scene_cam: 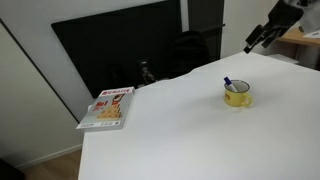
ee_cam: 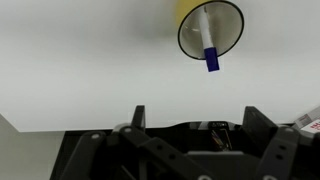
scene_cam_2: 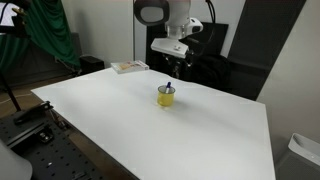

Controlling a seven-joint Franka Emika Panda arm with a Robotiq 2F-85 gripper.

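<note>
A yellow mug (scene_cam: 237, 97) with a handle stands upright on the white table. Inside it leans a white marker (ee_cam: 207, 32) with a blue cap, which pokes out over the rim. The mug (scene_cam_2: 166, 98) also appears near the middle of the second exterior view. My gripper (scene_cam: 257, 47) hangs above the table, up and to the right of the mug in the first exterior view. Its two fingers are spread wide at the bottom of the wrist view, nothing between them. From the wrist, the mug shows at the top edge, partly cut off.
A magazine or boxed book (scene_cam: 107, 108) lies at the table's far left corner in the first exterior view. Most of the white table (scene_cam: 170, 140) is bare. A dark panel (scene_cam: 120, 47) and a black bag (scene_cam: 187, 52) stand beyond its edge.
</note>
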